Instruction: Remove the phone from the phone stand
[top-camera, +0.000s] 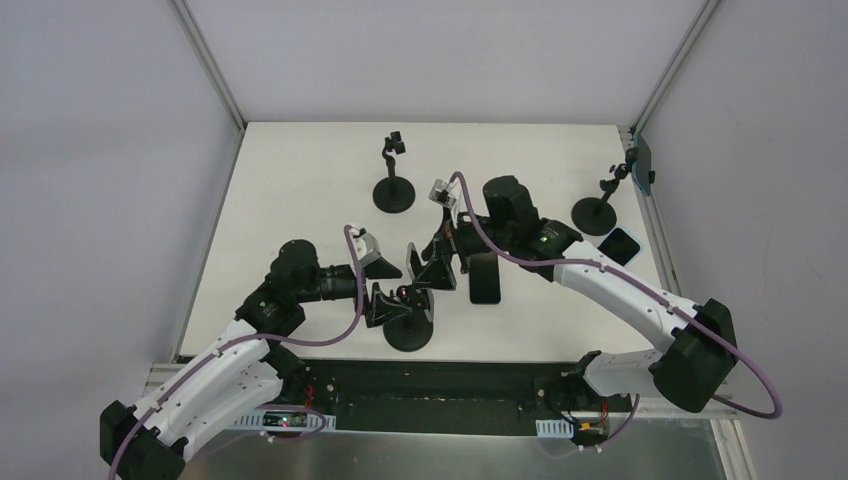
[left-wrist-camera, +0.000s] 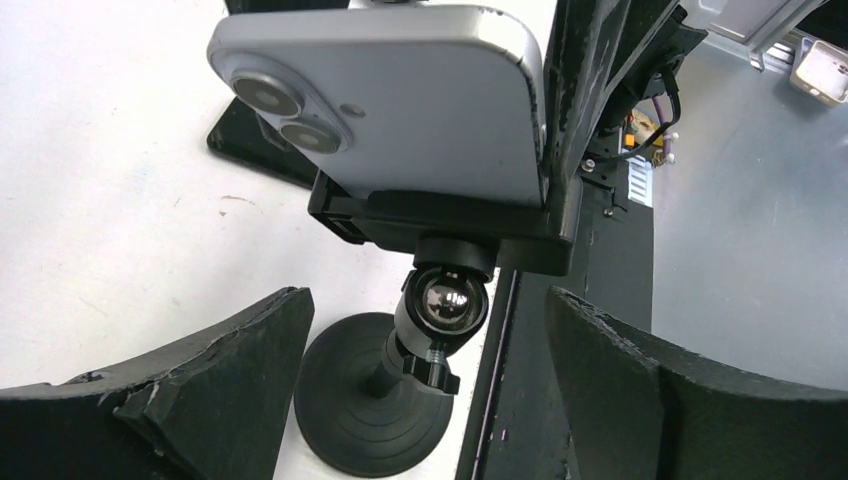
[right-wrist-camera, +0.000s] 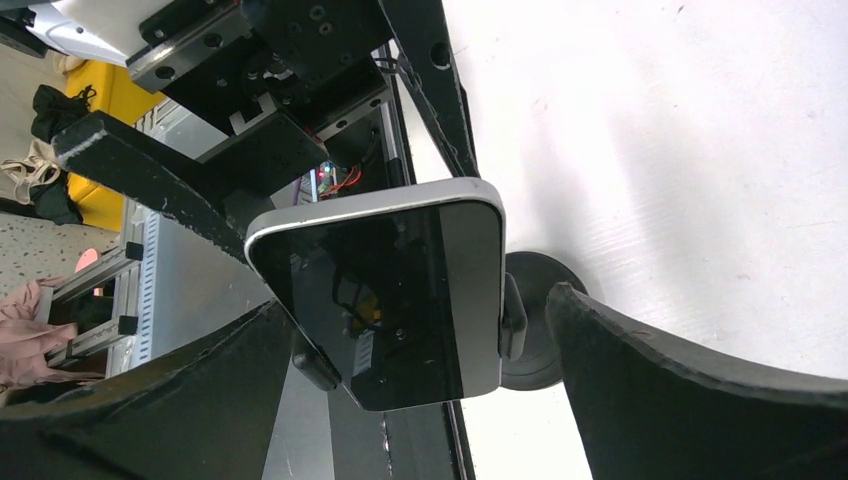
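Observation:
The phone stand (top-camera: 408, 330) stands near the front middle edge, holding a silver phone upright. In the left wrist view the phone's back (left-wrist-camera: 420, 120) shows twin cameras above the stand's ball joint (left-wrist-camera: 445, 300); my left gripper is partly open around the height of that joint, nothing gripped. In the right wrist view the phone (right-wrist-camera: 380, 300) shows its dark screen, and my open right gripper has its fingers on either side of it, its grip not closed. From above, the two grippers face each other across the stand and partly hide the phone.
A dark phone (top-camera: 485, 285) lies right of the stand. An empty stand (top-camera: 393, 195) is at the back middle. Another stand (top-camera: 593, 215) with a phone and a loose phone (top-camera: 621, 245) are at the right edge. The back left is clear.

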